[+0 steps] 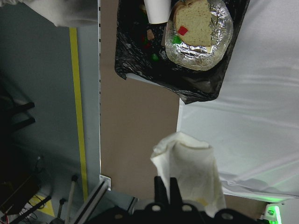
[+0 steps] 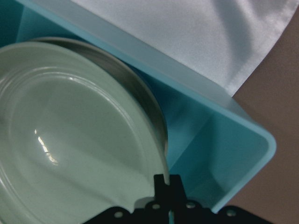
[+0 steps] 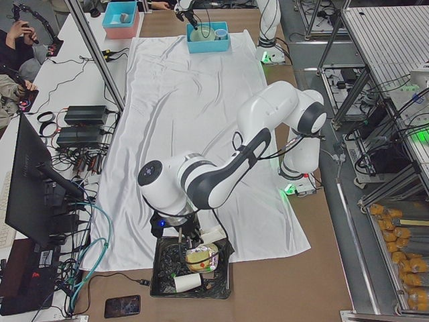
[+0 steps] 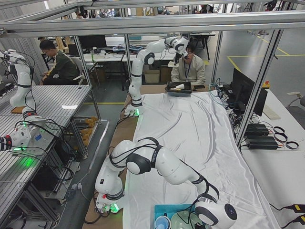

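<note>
My left gripper is shut on a crumpled white napkin (image 1: 184, 163), held just short of a black bag-lined tray (image 1: 196, 88) that holds a foil dish (image 1: 196, 60) with bread (image 1: 191, 23), a white cup (image 1: 156, 9) and small coloured bits. My right gripper is at the rim of a pale green plate (image 2: 70, 126), shut on it; the plate rests over a metal dish (image 2: 154, 112) in a blue bin (image 2: 233, 158).
A white cloth (image 3: 181, 100) covers most of the table between the tray and the blue bin. A phone (image 3: 122, 306) lies beside the tray. A monitor (image 3: 30, 194) and cables line the left side in the camera left view.
</note>
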